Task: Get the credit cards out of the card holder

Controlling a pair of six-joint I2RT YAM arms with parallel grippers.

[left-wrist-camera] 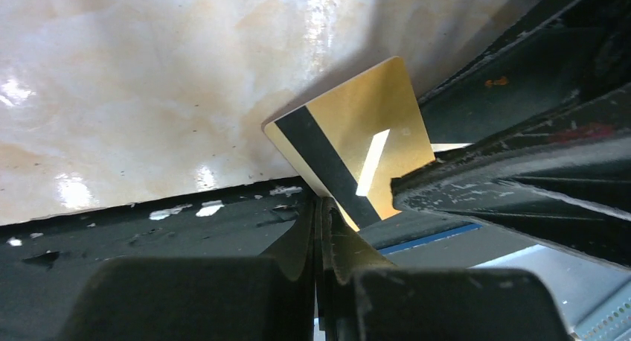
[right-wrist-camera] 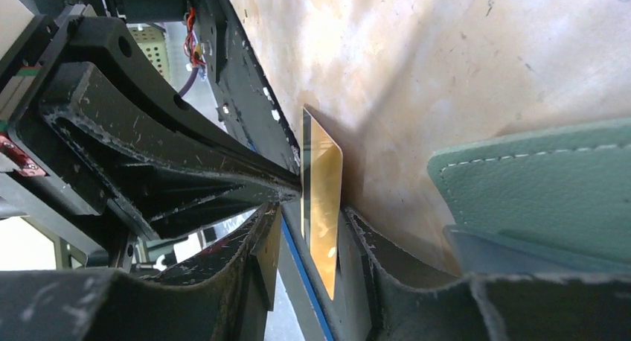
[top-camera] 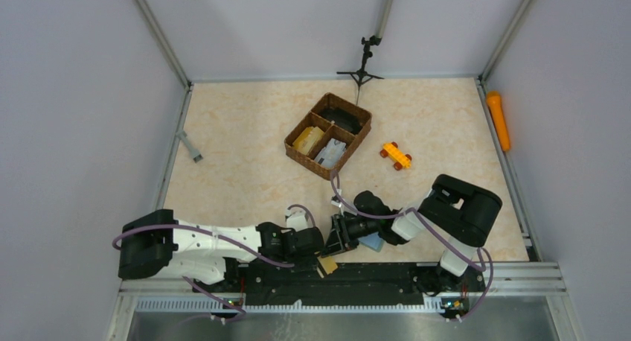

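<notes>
A gold card with a black stripe [left-wrist-camera: 364, 125] stands tilted at the table's front edge. My left gripper is shut on its striped edge, only the tips touching. Coming from the other side, my right gripper is part open with the card between its fingers. In the right wrist view a gap shows on the card's left, while the right finger [right-wrist-camera: 357, 240] is close against it. A teal card holder [right-wrist-camera: 551, 185] with stitched edges lies on the table, partly cut off by the frame. From above, the right arm covers part of its light-blue shape [top-camera: 372, 241].
Further back sits a wicker basket [top-camera: 307, 161] with a yellow item [top-camera: 307, 140], a whitish packet [top-camera: 330, 153] and a dark item [top-camera: 341, 119] in its compartments. A yellow toy car [top-camera: 396, 155] is to its right. The table's left side is clear except for a small grey object near the edge.
</notes>
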